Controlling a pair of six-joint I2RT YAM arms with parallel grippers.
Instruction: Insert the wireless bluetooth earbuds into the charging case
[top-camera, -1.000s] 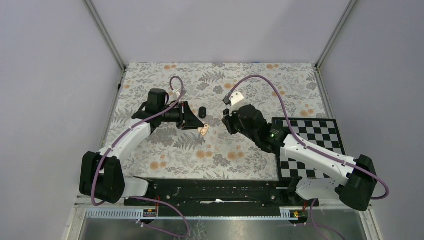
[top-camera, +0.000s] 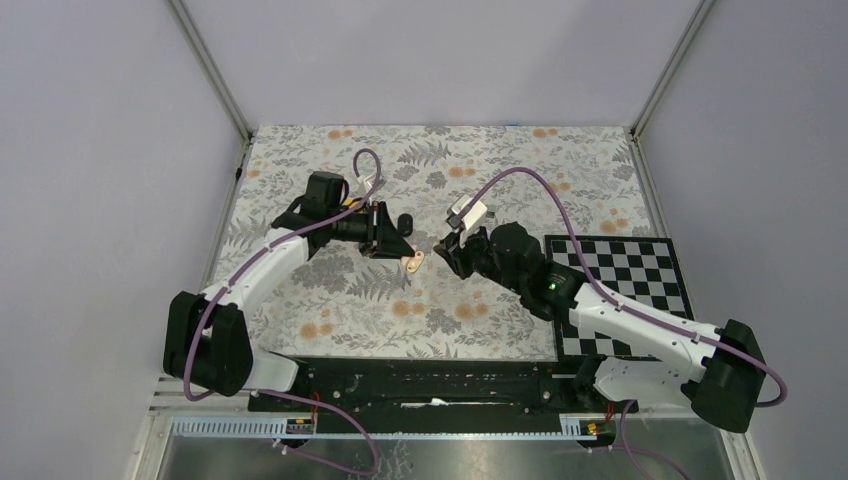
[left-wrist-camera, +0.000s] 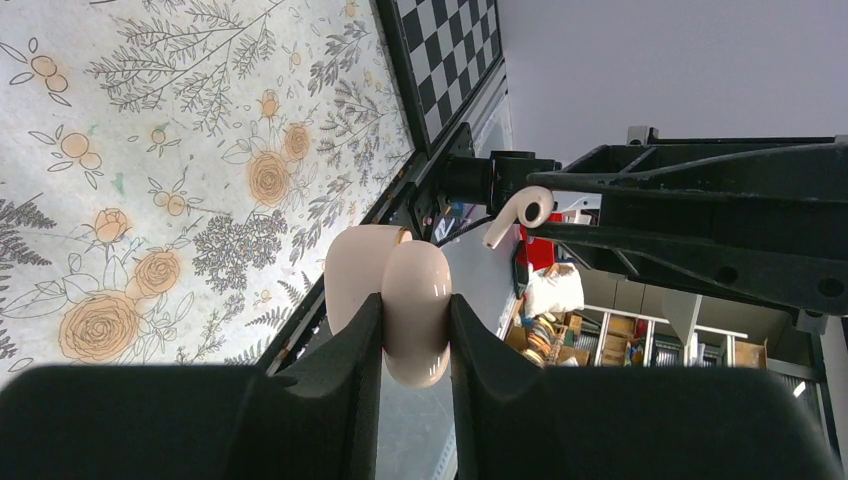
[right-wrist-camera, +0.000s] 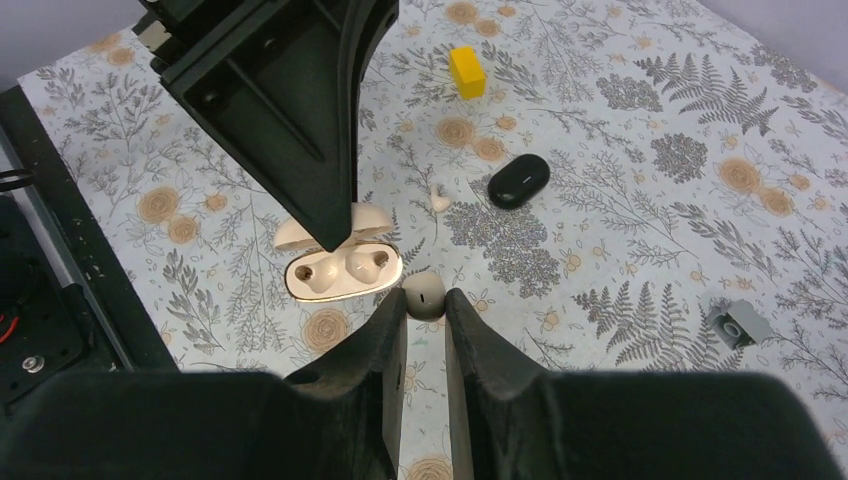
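The pale pink charging case (right-wrist-camera: 343, 272) hangs in the air with its lid open, my left gripper shut on it. In the right wrist view both its hollows look empty. One earbud is pinched between the tips of my right gripper; the left wrist view shows its stem (left-wrist-camera: 500, 228) sticking out below the black fingers. A short gap separates this earbud from the case, which lies to its left in the right wrist view. The other earbud (right-wrist-camera: 439, 201) rests on the floral cloth beyond the case.
A black oval object (right-wrist-camera: 519, 181), a yellow block (right-wrist-camera: 467, 72) and a grey block (right-wrist-camera: 740, 323) lie on the cloth. The checkered board (top-camera: 640, 285) takes up the right side. Clear cloth lies in front of both grippers.
My left gripper has shifted slightly right with the case. My right gripper has edged left and a little toward the front, its arm tilting, so the two are closer together.
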